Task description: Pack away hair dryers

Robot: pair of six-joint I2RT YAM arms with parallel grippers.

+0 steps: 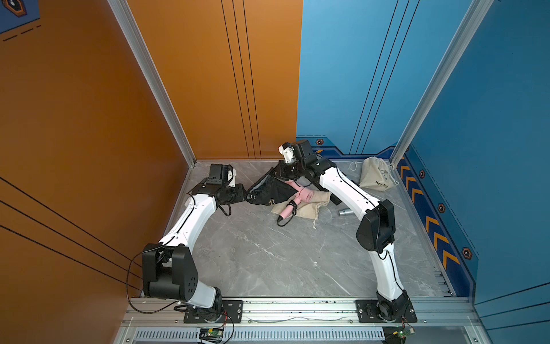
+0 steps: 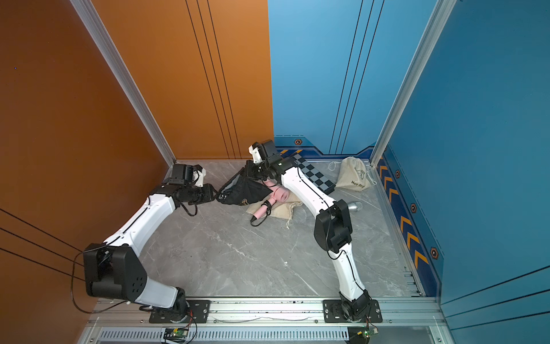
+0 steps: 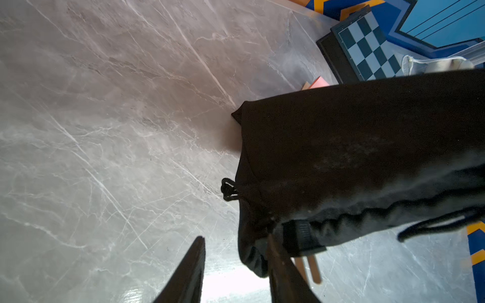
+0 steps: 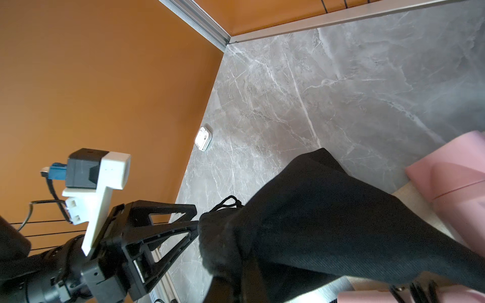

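A black drawstring bag (image 1: 266, 191) hangs from my right gripper (image 1: 279, 170), which is shut on its upper edge. In the right wrist view the bag (image 4: 323, 232) spreads across the lower middle and darkly hides most of those fingers. My left gripper is part open at the bag's left end. Its fingers stand apart, the right one close against the bag's folded edge (image 3: 252, 252); no hold on the cloth shows. The pink hair dryer (image 1: 304, 196), cable wrapped round its handle, lies on a flat beige bag (image 1: 312, 211), just right of the black one.
A full-looking beige "Hair Dry" bag (image 1: 375, 175) stands at the back right. A checkered box (image 2: 312, 173) lies behind the right arm, with a silver item (image 2: 355, 206) nearer. A small white object (image 4: 203, 138) sits by the orange wall. The front floor is clear.
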